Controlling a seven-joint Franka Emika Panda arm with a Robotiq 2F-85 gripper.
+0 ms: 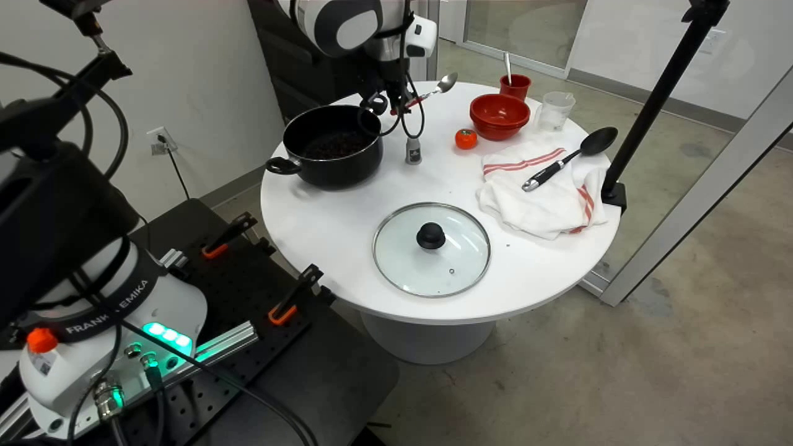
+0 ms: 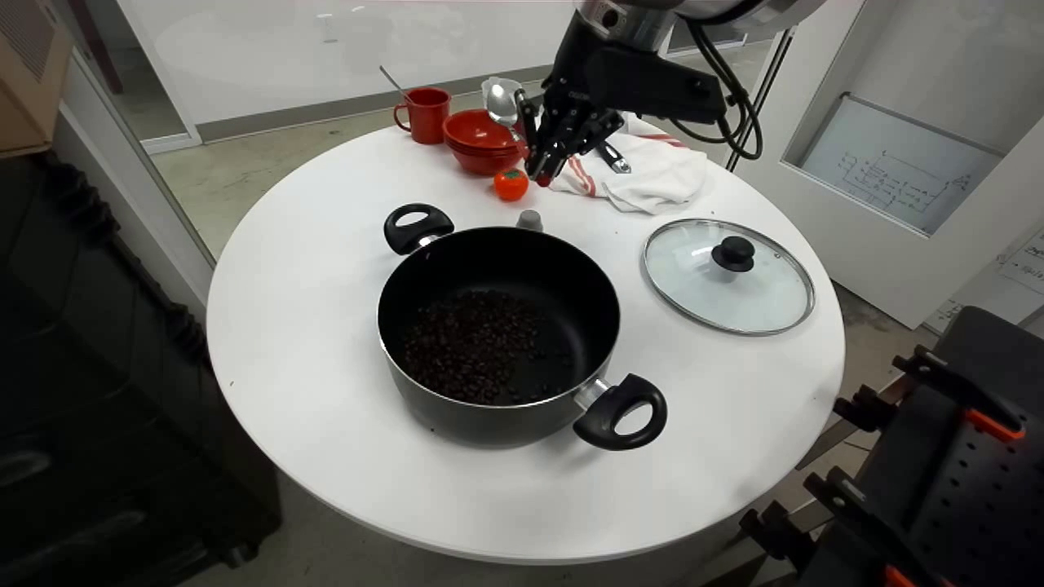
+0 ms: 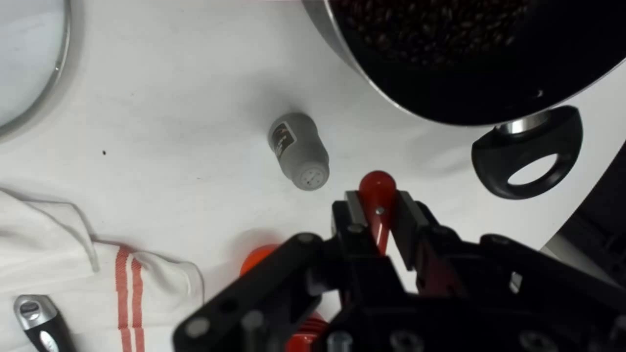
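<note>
My gripper is shut on the red handle of a spoon (image 3: 378, 185), whose rounded end pokes out between the fingers in the wrist view. The metal bowl of that spoon (image 2: 502, 103) points up and away from the pot in exterior view 2. Spoon and gripper (image 1: 388, 104) hang above the table behind the pot, touching nothing below. The black pot (image 2: 499, 425) holds dark beans (image 2: 470, 342) and has no lid on. A small grey shaker (image 3: 300, 152) stands on the table beside the pot, just left of my fingertips in the wrist view.
The glass lid (image 1: 432, 267) lies flat at the front. Past the shaker are a tomato (image 1: 466, 139), stacked red bowls (image 1: 499, 115), a red mug (image 2: 427, 117) and a clear cup (image 1: 556, 111). A black spoon (image 1: 569, 159) rests on a striped towel (image 1: 535, 208).
</note>
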